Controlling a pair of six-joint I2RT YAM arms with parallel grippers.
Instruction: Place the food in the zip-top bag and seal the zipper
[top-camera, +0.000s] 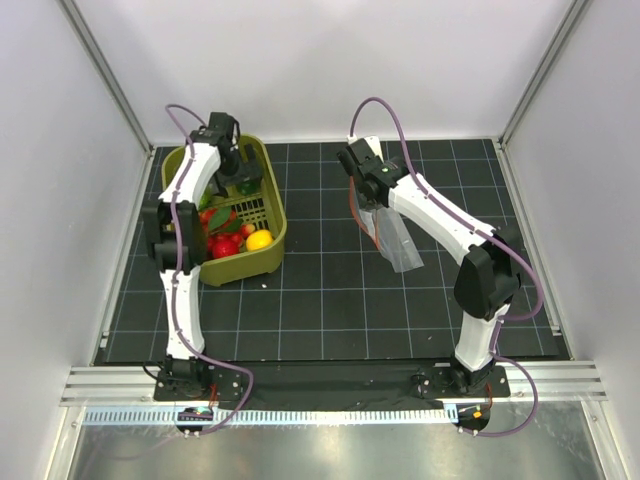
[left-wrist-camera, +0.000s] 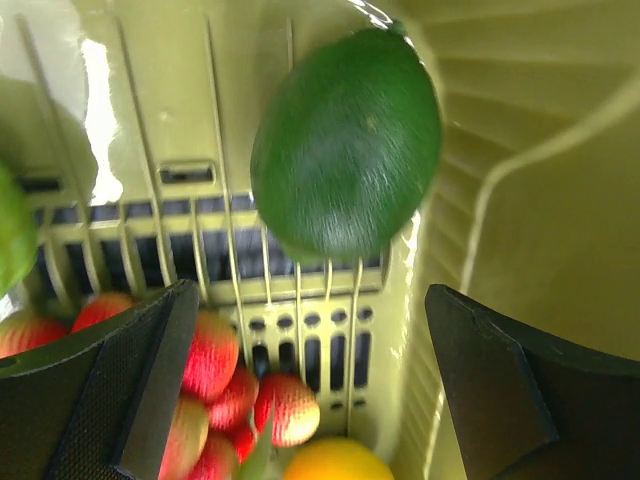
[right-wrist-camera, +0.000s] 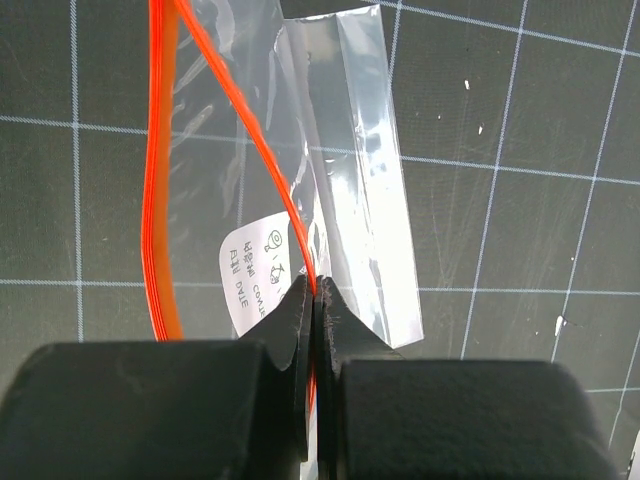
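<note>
A clear zip bag with an orange zipper (right-wrist-camera: 160, 200) lies on the dark tiled mat, right of centre. My right gripper is shut on one orange edge of the bag's mouth; the other edge bows away, so the mouth gapes. A white label (right-wrist-camera: 255, 265) shows through the film. Over the basket (top-camera: 275, 235), my left gripper stands open, nothing between its fingers. Ahead of those fingers a dark green avocado-like fruit (left-wrist-camera: 345, 145) rests on the basket floor by the wall. Red fruits (left-wrist-camera: 210, 355) and a yellow fruit (left-wrist-camera: 340, 462) lie nearer the gripper.
The basket's high wall (left-wrist-camera: 540, 220) rises close to the left gripper's right side. A lighter green fruit (left-wrist-camera: 12, 230) sits at the left of that view. Between basket and bag the mat (top-camera: 325, 270) is clear.
</note>
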